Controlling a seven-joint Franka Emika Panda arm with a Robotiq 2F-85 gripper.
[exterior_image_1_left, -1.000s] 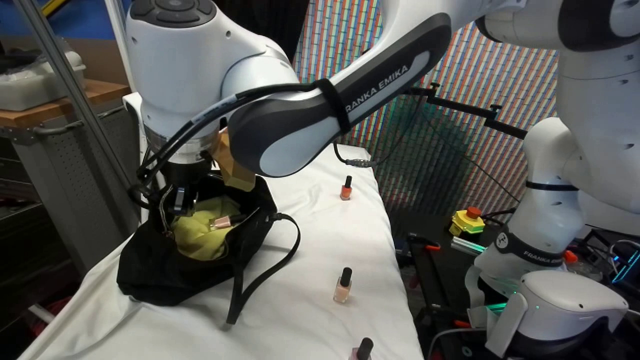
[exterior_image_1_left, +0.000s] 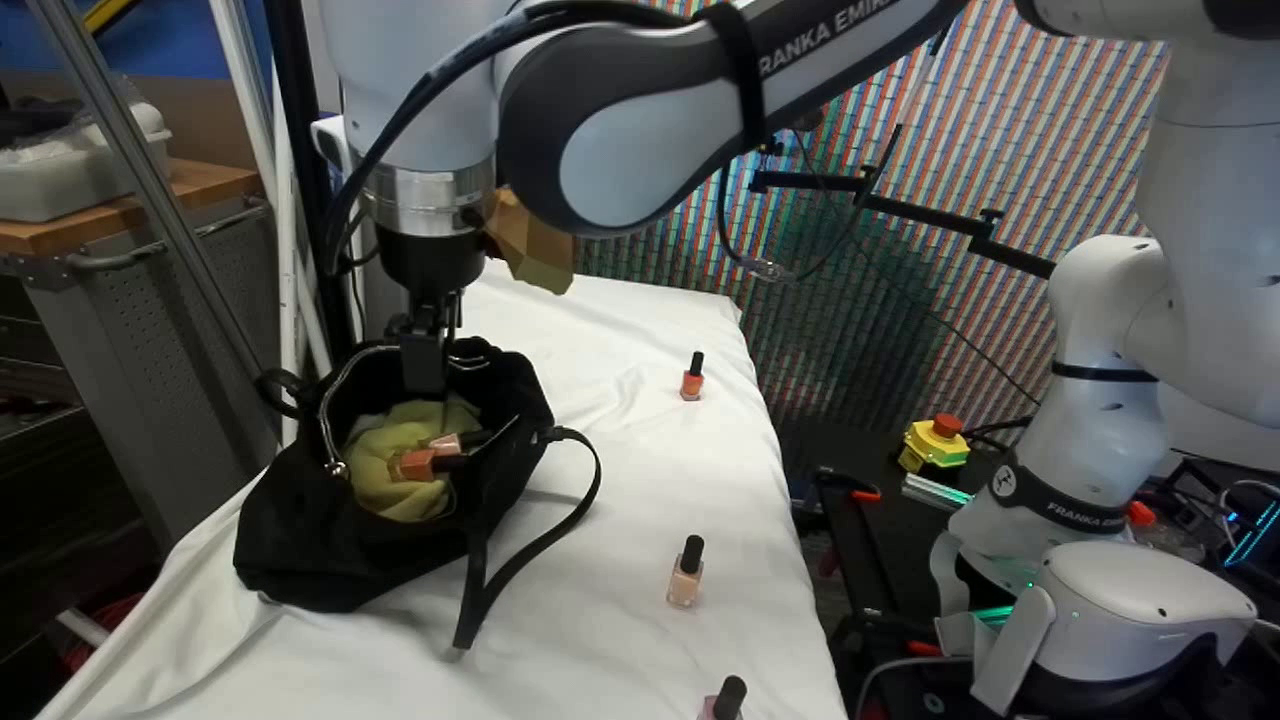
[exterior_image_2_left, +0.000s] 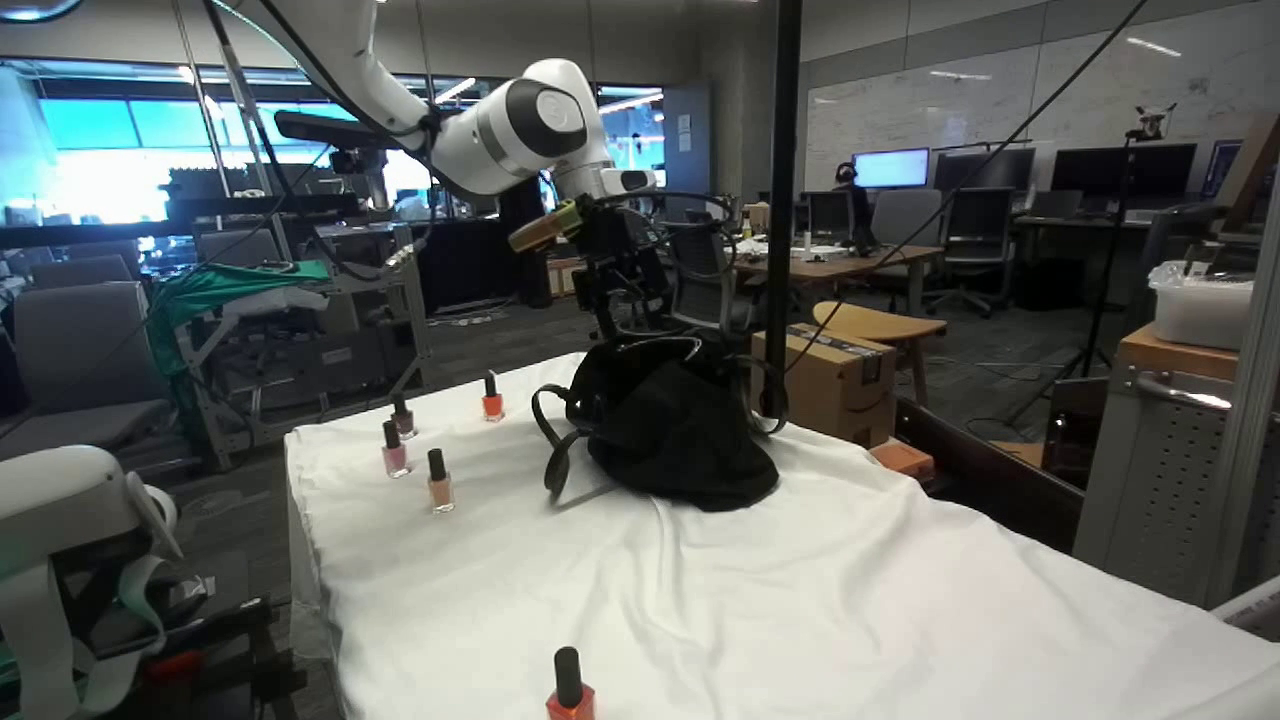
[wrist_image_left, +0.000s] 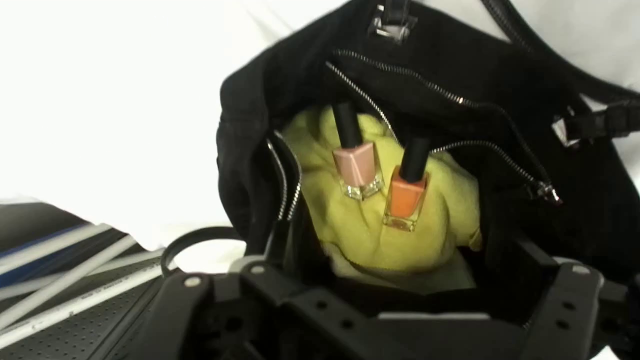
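Note:
The black bag (exterior_image_1_left: 348, 558) stands with its mouth wide on the white-covered table, a yellow cloth (wrist_image_left: 414, 255) bunched inside. Two nail polish bottles rest on that cloth: a pink bottle (wrist_image_left: 358, 165) and, beside it, an orange bottle (wrist_image_left: 405, 198), both with black caps. Just above the bag's mouth is my gripper (exterior_image_1_left: 428, 360), pointing down. Its fingers (wrist_image_left: 561, 306) are spread far apart in the wrist view, and it is open with nothing held. The orange bottle lies below the fingers, apart from them.
On the table stand a red-orange bottle (exterior_image_1_left: 692, 382), a peach bottle (exterior_image_1_left: 685, 576) and a pinkish bottle (exterior_image_2_left: 396, 454). A dark mauve bottle (exterior_image_2_left: 403, 418) is near the far edge; another red bottle (exterior_image_2_left: 570, 696) is at the front. The bag's strap (exterior_image_1_left: 528, 554) trails onto the cloth.
My arm has risen and shifted right in exterior view 1, lifting the gripper from inside the bag to above its mouth. The orange bottle now shows beside the pink one on the yellow cloth.

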